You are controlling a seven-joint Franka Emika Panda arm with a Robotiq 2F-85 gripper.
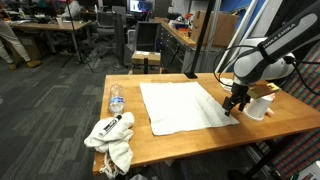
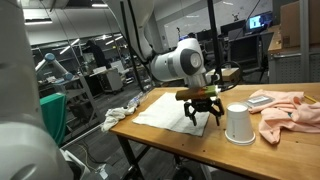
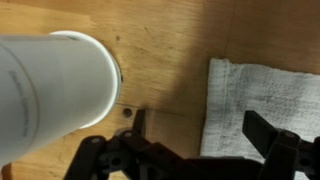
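Note:
My gripper point(image 1: 236, 103) is open, low over the table beside the white cloth's right edge. In the wrist view its two dark fingers point(image 3: 257, 130) stand wide apart, with bare wood and the cloth's edge between them. The flat white cloth point(image 1: 182, 108) covers the table's middle; its corner point(image 3: 225, 75) shows in the wrist view. A white cylindrical container point(image 2: 239, 124) stands upright beside the gripper, apart from the fingers in the wrist view. From exterior view 1 the arm partly hides this container point(image 1: 258, 106).
A clear bottle point(image 1: 117, 100) and a crumpled whitish towel point(image 1: 114, 140) are at the table's left end. Pink cloth point(image 2: 285, 118) lies beyond the container. Bare wood point(image 1: 190, 145) runs along the front edge.

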